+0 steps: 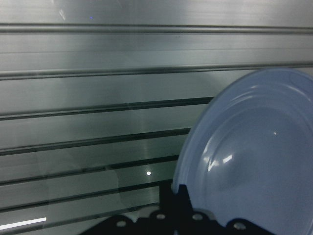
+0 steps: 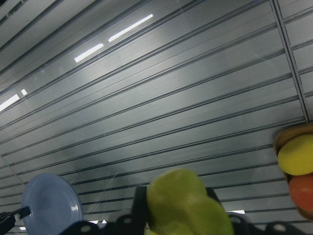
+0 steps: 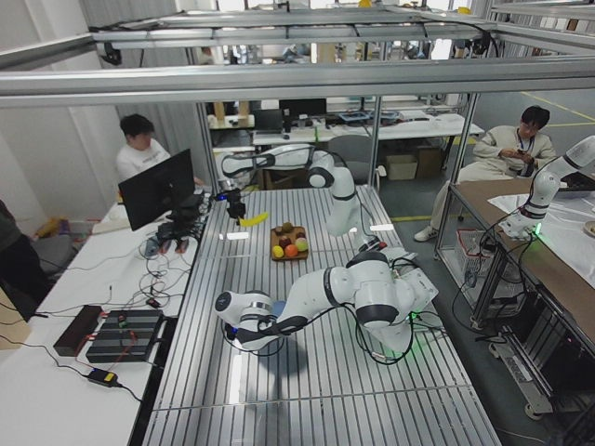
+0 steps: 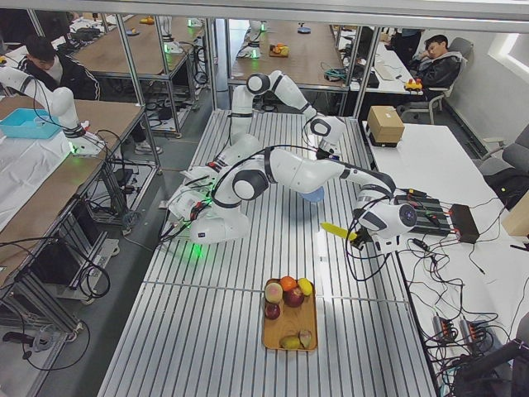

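Note:
A blue plate point(image 1: 249, 152) fills the right of the left wrist view, with my left gripper at its rim, apparently shut on it; it also shows at lower left in the right wrist view point(image 2: 51, 205). My right gripper is shut on a yellow banana point(image 4: 335, 230), held above the table, blurred in its wrist view. A wooden tray point(image 4: 287, 331) holds several fruits, among them an orange point(image 4: 288, 283), a lemon point(image 4: 305, 287) and apples point(image 4: 272, 310).
The slatted metal table point(image 3: 223, 372) is largely clear around the tray. A white side table with monitor, power boxes point(image 3: 125, 334) and cables runs along one side. Metal frame posts stand around the table.

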